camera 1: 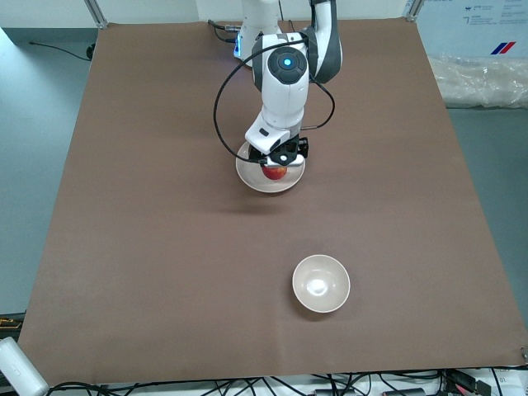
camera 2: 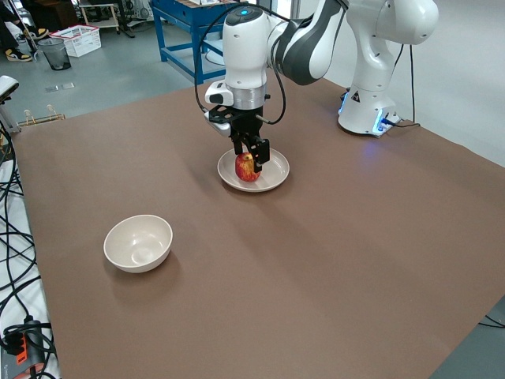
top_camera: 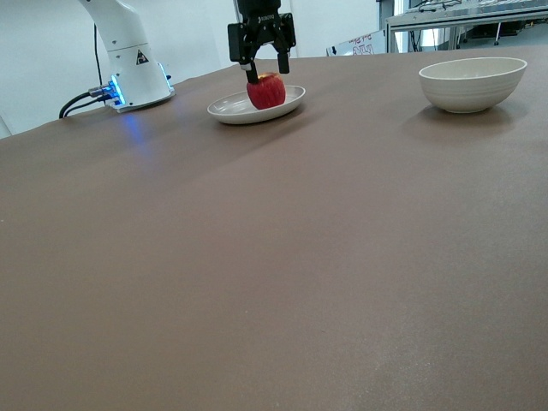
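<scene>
A red apple [top_camera: 265,92] sits on a white plate [camera 2: 278,175]. Just over it is the black gripper [top_camera: 268,70], its two fingers apart, one reaching down beside the apple's top; it stands open. In the left camera view the wrist hides much of the apple [camera 1: 275,173]. A white bowl [camera 1: 321,283] stands apart from the plate, nearer the left camera, empty in that view.
The brown table [camera 1: 165,206] is otherwise clear. The robot's base [camera 2: 364,110] with cables is at the back. Loose cables and devices [camera 2: 28,355] lie along an outer edge.
</scene>
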